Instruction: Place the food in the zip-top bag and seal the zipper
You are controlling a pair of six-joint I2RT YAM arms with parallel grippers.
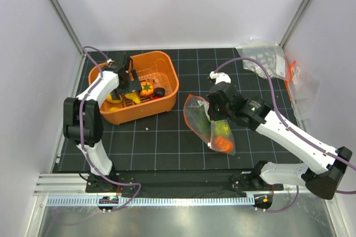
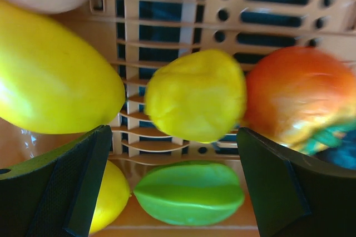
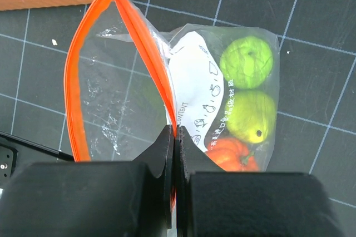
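In the left wrist view my left gripper is open above the orange bin, its fingers either side of a yellow lumpy fruit (image 2: 194, 95) and nothing held. A green star fruit (image 2: 189, 192), a long yellow fruit (image 2: 50, 70) and a red-orange fruit with a green calyx (image 2: 300, 92) lie around it. My right gripper is shut on the orange-edged rim of the clear zip bag (image 3: 125, 103), whose mouth gapes. Inside the bag show a green fruit (image 3: 247, 62), a yellow-green fruit (image 3: 250, 115) and an orange pumpkin-like item (image 3: 231, 153).
The orange bin (image 1: 136, 113) stands at the back left, its walls around the left gripper. Spare clear bags (image 1: 267, 59) lie at the back right. The dark gridded mat (image 1: 158, 148) is bare between bin and bag.
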